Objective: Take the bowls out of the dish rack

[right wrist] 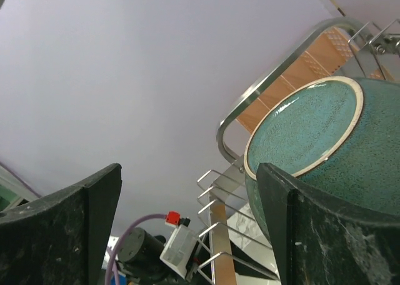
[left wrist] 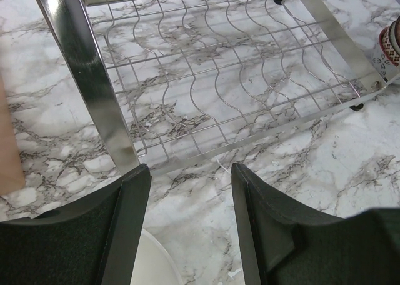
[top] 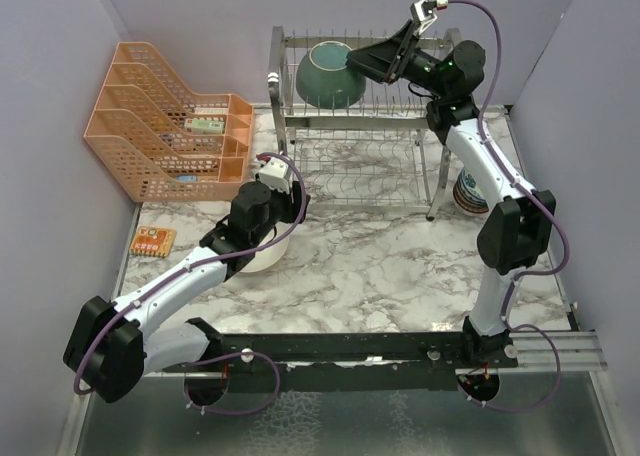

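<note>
A green ceramic bowl (top: 330,81) with a pale rim sits tilted on the upper tier of the steel dish rack (top: 350,121). My right gripper (top: 365,58) is at the bowl's right side, its fingers apart; in the right wrist view one finger overlaps the bowl (right wrist: 325,135), and whether they touch is unclear. My left gripper stands open beside the rack's lower left, nothing between its fingers, above a white bowl (left wrist: 150,263) on the counter. More bowls (top: 470,191) are stacked right of the rack.
An orange divided organizer (top: 150,126) stands at back left, with a small orange item (top: 152,241) in front of it. The marble counter (top: 380,266) is clear at the centre front. Walls close in both sides.
</note>
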